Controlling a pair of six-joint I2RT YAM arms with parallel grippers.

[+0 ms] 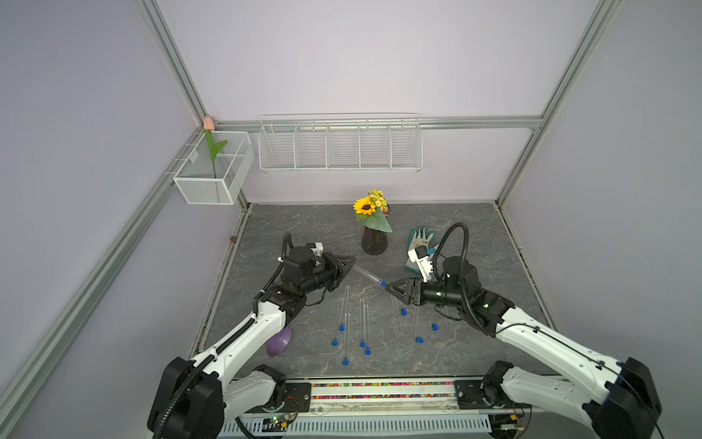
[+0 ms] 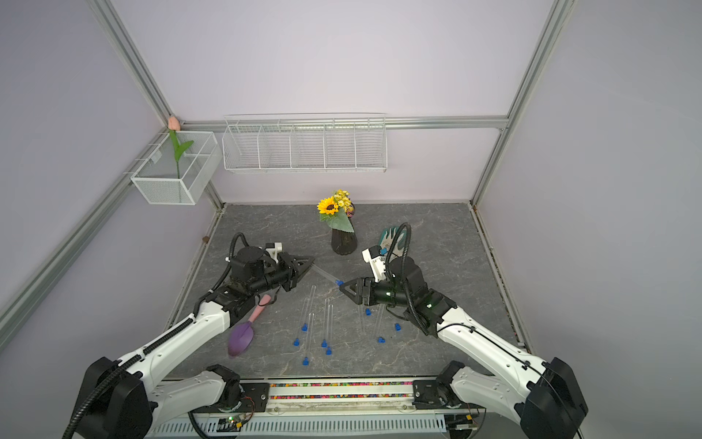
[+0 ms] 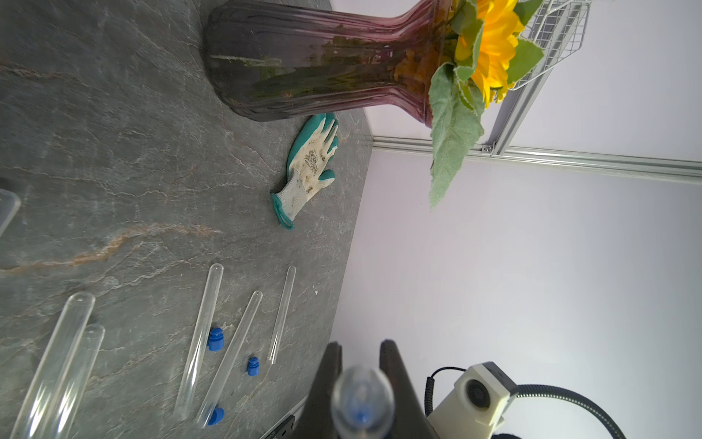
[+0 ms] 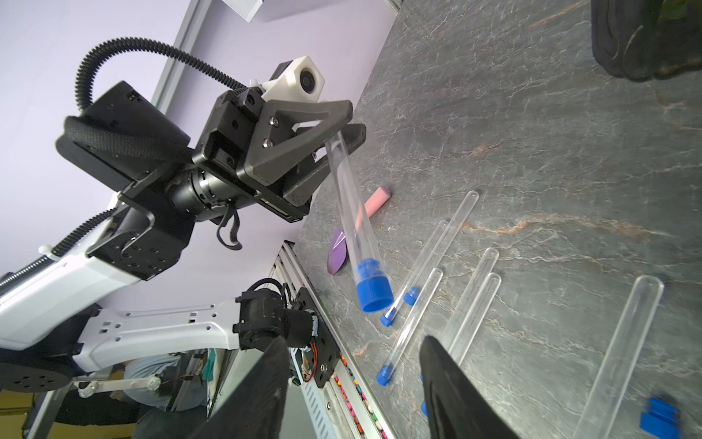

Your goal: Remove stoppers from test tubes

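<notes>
A clear test tube (image 4: 349,197) is held up off the table, with my left gripper (image 1: 351,262) shut on its bare end. Its blue stopper (image 4: 374,292) is still in the other end, pointing toward my right gripper. That gripper stands open, its fingertips close to the stopper, nothing clamped between them. In the left wrist view the held tube (image 3: 362,402) shows end-on between the fingers. On the table lie several stoppered tubes (image 2: 329,322), blue ends toward the front. Loose blue stoppers (image 3: 215,338) rest beside tubes without stoppers (image 3: 199,340) on the right.
A dark vase with sunflowers (image 1: 374,240) stands at the back middle. Beside it lies a work glove (image 3: 307,169). A purple spoon (image 2: 240,338) with a pink handle is at the left, near my left arm. Bare table (image 1: 468,219) shows at the back right.
</notes>
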